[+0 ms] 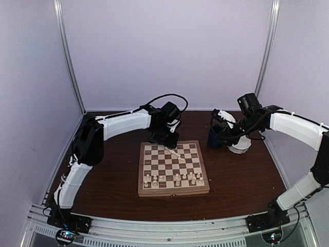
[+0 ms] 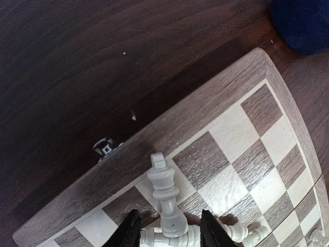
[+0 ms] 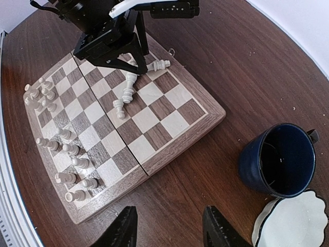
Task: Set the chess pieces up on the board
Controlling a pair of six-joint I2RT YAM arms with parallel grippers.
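Observation:
The chessboard (image 1: 141,172) lies flat on the dark table, with several white pieces (image 1: 155,183) standing along its near side. Near the far edge, a white piece (image 2: 164,190) lies on its side, its base toward my left gripper. Other fallen pieces (image 2: 180,235) lie across it by the fingertips. The left fingers stand open around the base of the first piece, not closed on it. In the right wrist view, fallen pieces (image 3: 124,98) show partly behind the left gripper. My right gripper is open and empty, above bare table right of the board.
A dark blue cup (image 3: 252,164) stands right of the board, beside a white scalloped dish (image 3: 295,221). A small metal clasp (image 2: 105,147) juts from the board's far edge. The table left of the board is clear.

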